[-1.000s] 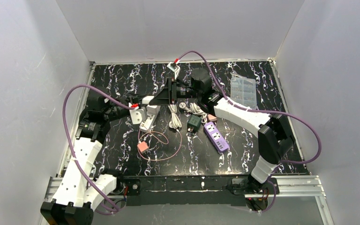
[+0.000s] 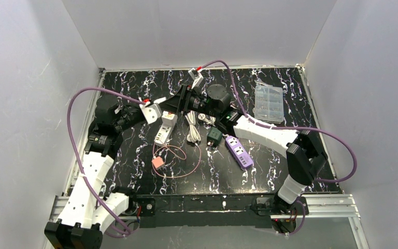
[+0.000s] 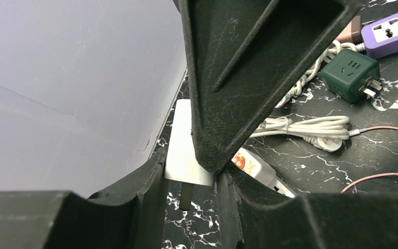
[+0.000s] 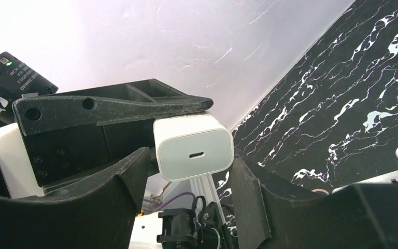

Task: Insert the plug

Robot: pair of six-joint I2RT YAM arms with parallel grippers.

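Note:
A white charger plug (image 3: pixel 181 135) with a flat metal prong is held in my left gripper, raised above the table. In the right wrist view its end face (image 4: pixel 194 150) shows a small port. My right gripper meets it from the other side, fingertips either side of the charger; whether they grip it is unclear. The right gripper's dark finger covers much of the plug in the left wrist view. Below lies a white power strip (image 2: pixel 163 134).
A purple strip (image 2: pixel 238 151), green adapter (image 2: pixel 214 136), coiled white cable (image 2: pixel 192 127), pink charger (image 2: pixel 158 162) with cable, and clear organiser box (image 2: pixel 268 104) lie on the marble board (image 2: pixel 259 176). Walls bound it at back and sides.
Both grippers' fingertips have risen slightly toward the back and tilted. The things on the board have stayed in place.

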